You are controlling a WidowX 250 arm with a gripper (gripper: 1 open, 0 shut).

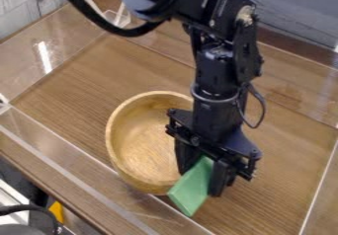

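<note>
My black gripper [211,167] points down at the lower middle of the camera view, shut on a green object [192,190] that sticks out below its fingers toward the near side of the table. A round, shallow tan bowl [132,145] sits just left of the gripper, its right part hidden behind the arm. The green object is at the bowl's lower right edge; whether it touches the bowl, I cannot tell.
The wooden table [86,81] has clear walls or edging along its sides. Bare surface lies to the upper left of the bowl and to the right of the arm. Cables show at the lower left, outside the table.
</note>
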